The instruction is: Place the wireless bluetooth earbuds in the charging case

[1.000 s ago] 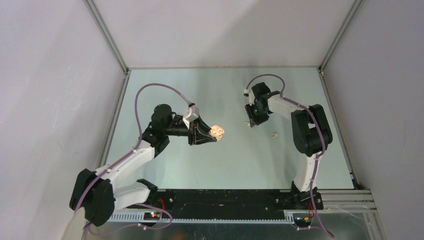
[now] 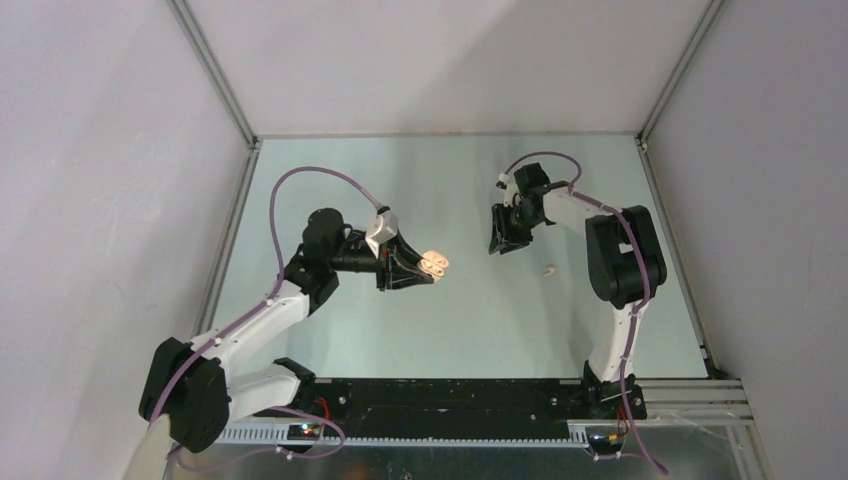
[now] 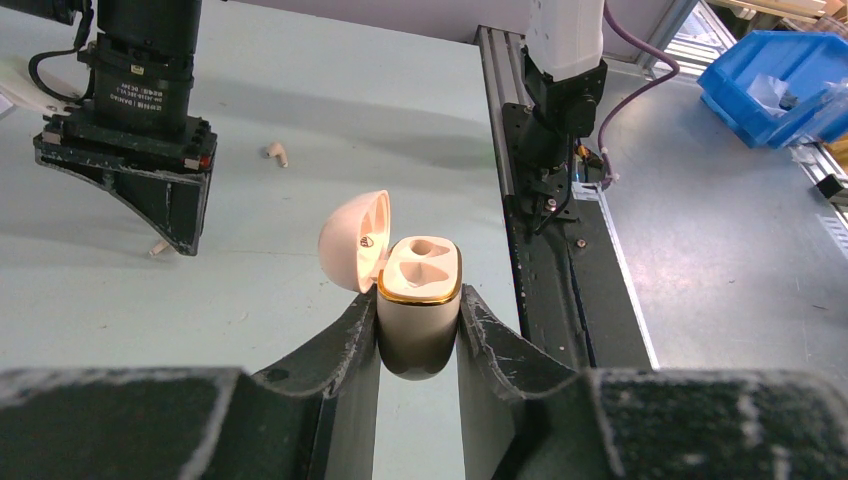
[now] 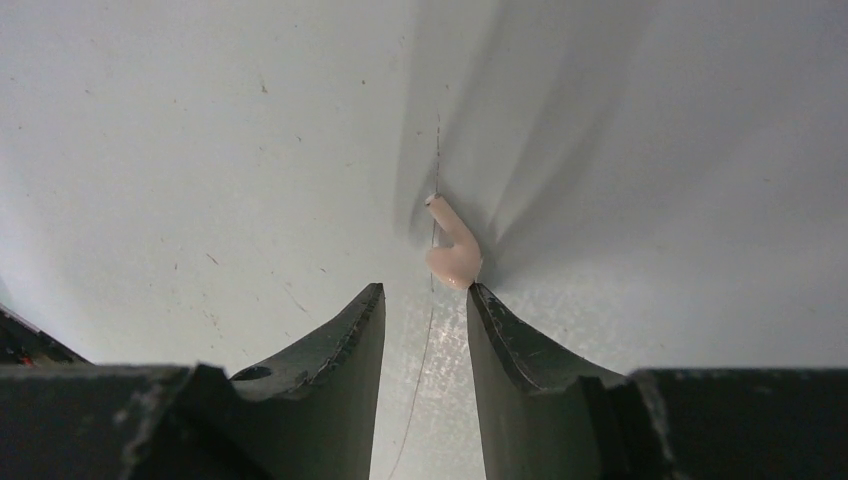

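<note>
My left gripper is shut on the cream charging case (image 3: 415, 320), whose lid (image 3: 345, 240) is open, showing the empty-looking slots on top. My right gripper is part open just above a pale pink earbud (image 4: 455, 258) lying on the table, its right fingertip at the bud's head. That earbud is mostly hidden behind the gripper in the top view. A second earbud (image 3: 278, 152) lies apart on the table, also seen in the top view (image 2: 549, 270).
The pale table (image 2: 440, 330) is clear around both earbuds and between the arms. Walls enclose it at back and sides. A blue bin (image 3: 770, 90) stands off the table in the left wrist view.
My right gripper has shifted slightly, over the nearer earbud, which is now covered in the top view. The left arm holding the case has not moved.
</note>
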